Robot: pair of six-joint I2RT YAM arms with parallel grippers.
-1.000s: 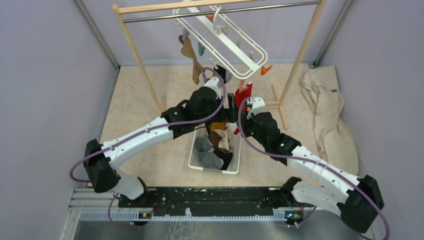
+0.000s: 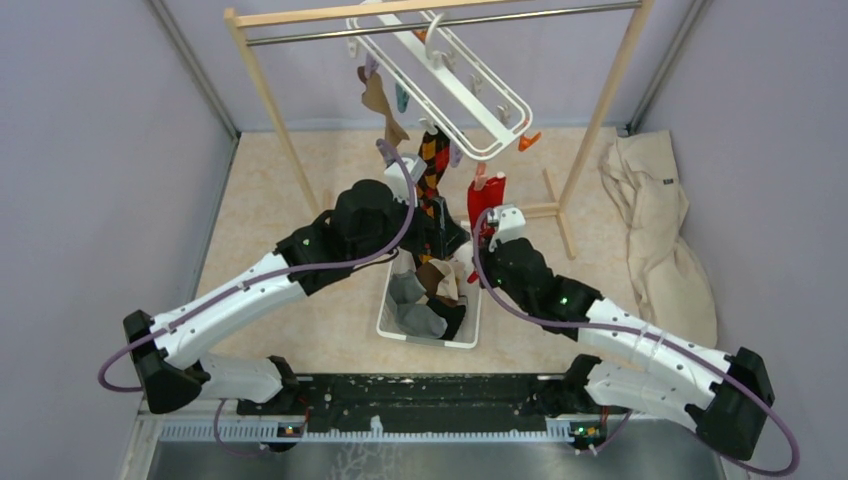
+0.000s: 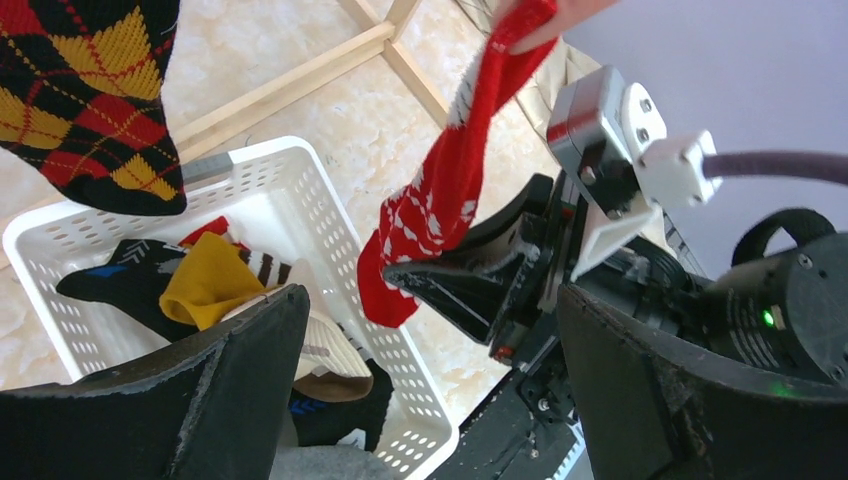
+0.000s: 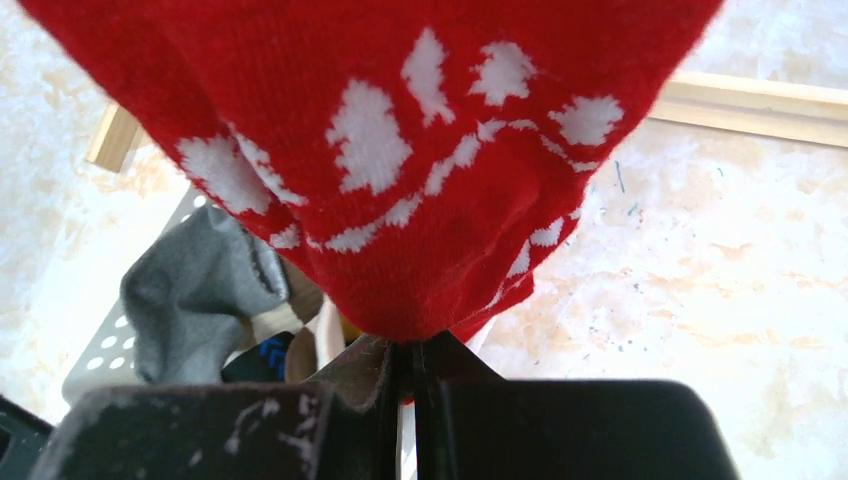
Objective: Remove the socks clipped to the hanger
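A red sock with white figures (image 2: 486,196) hangs below a clip at the near end of the white hanger (image 2: 512,125). My right gripper is shut on its lower part, and the cloth runs into the fingertips. In the left wrist view the same red sock (image 3: 440,190) stretches up to a pale pink clip (image 3: 565,18). My left gripper is open and empty, its fingers spread on either side of the view. A black, red and yellow argyle sock (image 3: 105,95) hangs to its left. Further left dangles a brown sock (image 2: 376,100).
Below, the white basket (image 3: 290,150) holds several socks, among them a yellow one (image 3: 205,285) and a grey one (image 2: 415,315). A wooden rack (image 2: 270,95) frames the hanger. Beige cloth (image 2: 650,230) lies on the floor at the right.
My left arm has moved up, left and to the front, and more of the argyle sock shows beside it. The right gripper has shifted slightly to the front, still at the red sock.
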